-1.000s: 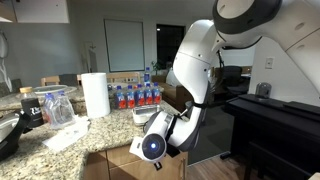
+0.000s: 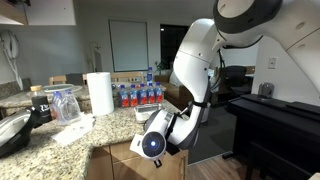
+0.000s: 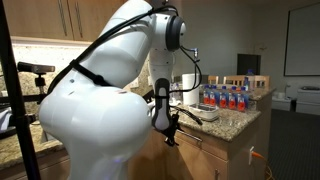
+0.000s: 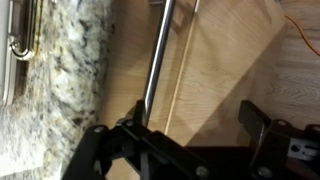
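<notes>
In the wrist view my gripper stands open, with nothing held between its fingers. A metal bar handle (image 4: 158, 60) runs along the wooden drawer front (image 4: 215, 65), and its lower end meets the left finger (image 4: 130, 130) in the picture. Whether they touch, I cannot tell. The right finger (image 4: 255, 120) is over the shadowed wood. From outside, the gripper (image 3: 172, 138) is low in front of the cabinet, below the counter edge; its fingers are too small to make out clearly.
Speckled countertop (image 4: 75, 70) borders the drawer closely. On the counter stand several bottles with blue caps and red labels (image 2: 142, 96), a paper towel roll (image 2: 100, 93), a clear pitcher (image 2: 66, 105) and a dark pan (image 2: 18, 130). An orange cable (image 4: 302, 35) lies on the floor.
Exterior view 1 has shifted a little, so the counter items appear slightly farther right and the pan shows more. The arm stays in nearly the same place by the cabinet.
</notes>
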